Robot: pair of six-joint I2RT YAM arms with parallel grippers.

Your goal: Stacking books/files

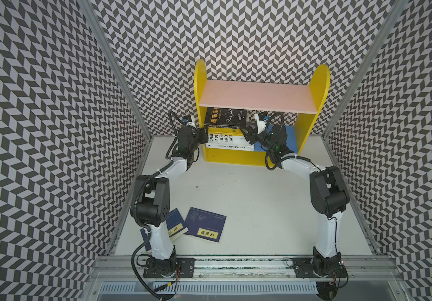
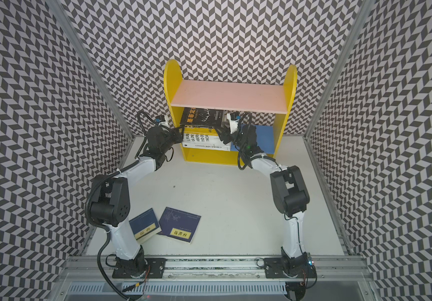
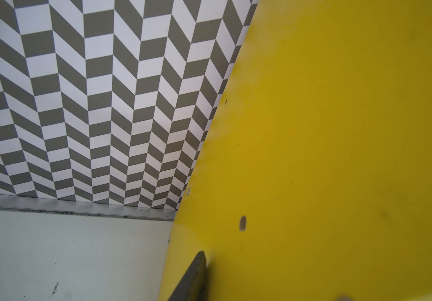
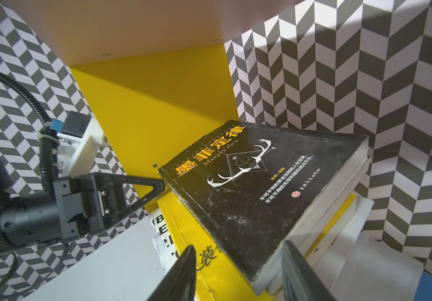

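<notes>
The black book (image 4: 256, 185) lies on top of a yellow book (image 4: 196, 240) in the left part of the shelf (image 1: 256, 95), below the pink board. A white book (image 1: 231, 143) with black lettering is under them. At the stack's near right corner stands my right gripper, open; the black book's corner shows between its fingers. My left gripper (image 1: 206, 135) is at the stack's left front, beside the yellow side panel (image 3: 326, 150). Only one left finger (image 3: 193, 278) shows clearly in the left wrist view, with no second finger against it.
The shelf's blue floor is bare in its right part. Two dark blue books, one (image 1: 206, 224) fully in view and one (image 1: 175, 223) partly behind the left arm, lie at the front left of the table. The table's middle is clear.
</notes>
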